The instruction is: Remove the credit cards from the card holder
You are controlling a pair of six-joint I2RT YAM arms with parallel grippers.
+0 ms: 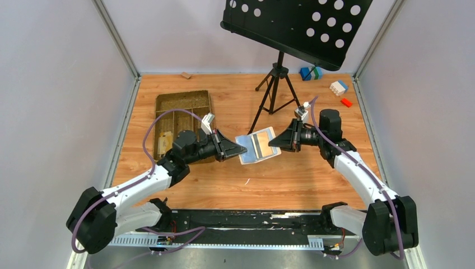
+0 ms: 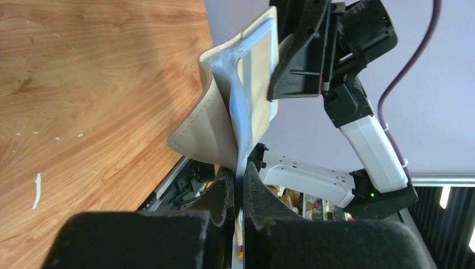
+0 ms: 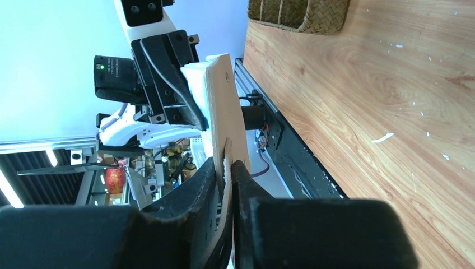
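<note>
A card holder with a light-blue inside and a cream leather outside (image 1: pixel 255 147) is held up between my two grippers. In the left wrist view, my left gripper is shut on a thin edge of it, the blue lining (image 2: pixel 242 120) and leather flap (image 2: pixel 208 124) bent and bulging above the fingers. My right gripper stands around the other edge, its fingers close to the cream leather (image 3: pixel 228 109). A narrow gap seems to show beside one finger, so its grip is unclear. A pale yellow-cream panel (image 1: pixel 263 144) lies across the holder's right half; separate cards cannot be made out.
Behind my left arm sits a woven divided tray (image 1: pixel 193 100). A black music stand (image 1: pixel 278 70) rises at the back centre. Blocks (image 1: pixel 338 88) lie at the back right. The wooden table (image 1: pixel 269 188) in front is clear except for a small white scrap (image 1: pixel 247 181).
</note>
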